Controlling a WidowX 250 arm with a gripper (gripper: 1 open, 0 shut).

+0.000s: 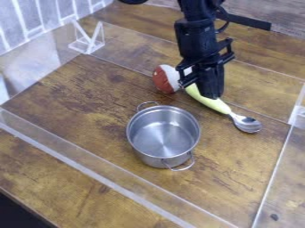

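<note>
The black gripper [201, 78] hangs over the upper middle of the table, in front of a red-and-white object [168, 79] that it partly hides. Just below the gripper lies a spoon [248, 124] with a pale yellow-green handle [212, 101] and a metal head toward the right. Whether the fingers touch either object, and whether anything is between them, I cannot make out. A steel pot [163, 135] with wire handles stands in the centre foreground.
Clear plastic walls edge the wooden table [66, 107], at left and right. A small white wire-like fixture [88, 37] is at the upper left. The table's left and front areas are otherwise clear.
</note>
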